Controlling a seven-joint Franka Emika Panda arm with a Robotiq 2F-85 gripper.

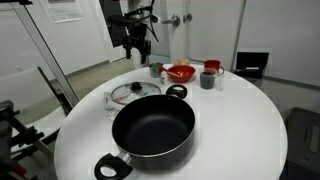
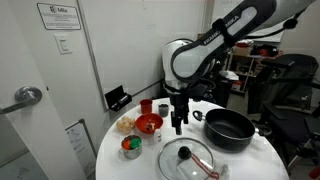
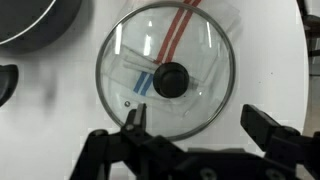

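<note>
A glass lid [image 3: 118, 82] with a black knob [image 3: 171, 80] lies flat on the white table, on top of a striped clear plastic bag [image 3: 205, 45]. My open gripper hangs above the table near the lid's edge, its fingers apart with nothing held between them. In the first exterior view the gripper [image 1: 137, 54] is in the air behind the lid [image 1: 136, 92]. A large black pan [image 1: 154, 128] stands uncovered in front of the lid, its two short handles toward the near left and the far right.
Toward the back of the table are a red bowl [image 1: 181, 73], a dark mug [image 1: 208, 80], a red cup [image 1: 213, 66] and a metal cup [image 1: 155, 70] holding small coloured items. The table [image 1: 238, 125] is clear to the right of the pan.
</note>
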